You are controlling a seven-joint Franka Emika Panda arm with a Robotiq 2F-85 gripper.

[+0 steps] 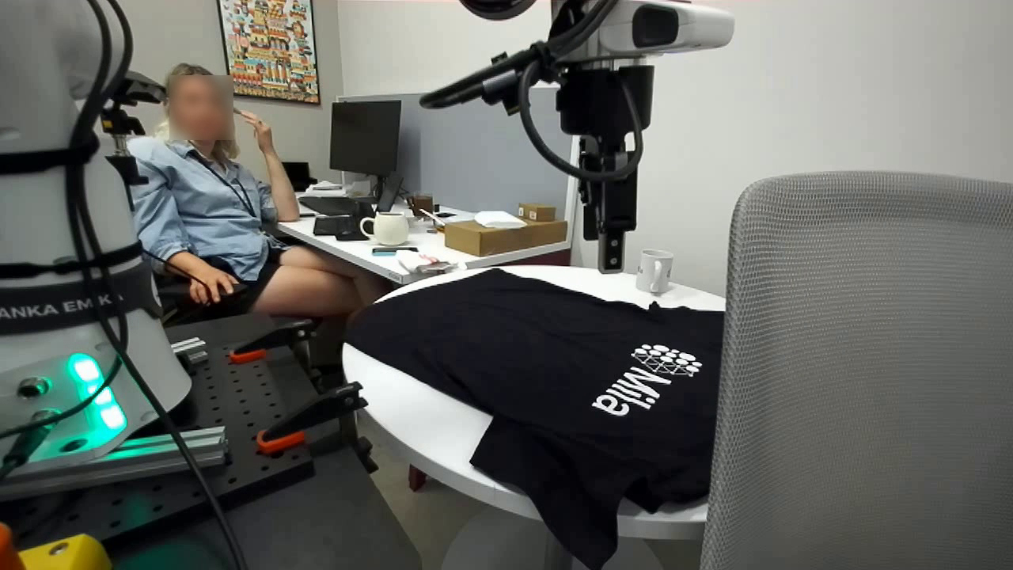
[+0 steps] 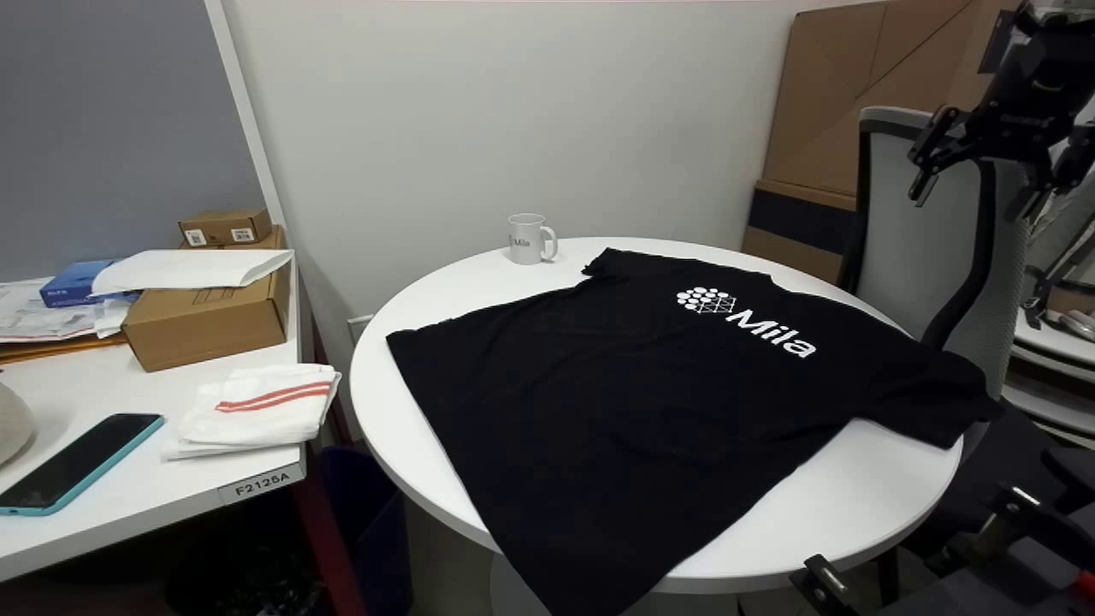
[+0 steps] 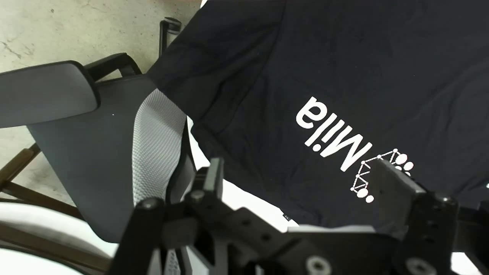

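A black T-shirt (image 2: 616, 411) with a white Mila print (image 2: 770, 334) lies spread over the round white table (image 2: 411, 411). One sleeve (image 1: 570, 503) hangs past the table edge in exterior view 1. Above the cloth and clear of it, my gripper (image 1: 608, 252) points down. Its fingers stand wide apart in the wrist view, one finger (image 3: 213, 176) left and the other finger (image 3: 396, 188) over part of the printed logo, so the gripper is open and empty. Exterior view 2 shows the gripper (image 2: 975, 195) high at the right, off the shirt.
A white mug (image 2: 526, 240) stands at the table's back edge by the wall. A grey mesh chair (image 1: 874, 361) backs close against the table. Beside it, a desk (image 2: 236, 482) carries boxes, a folded cloth (image 2: 262, 402) and a phone (image 2: 77, 462).
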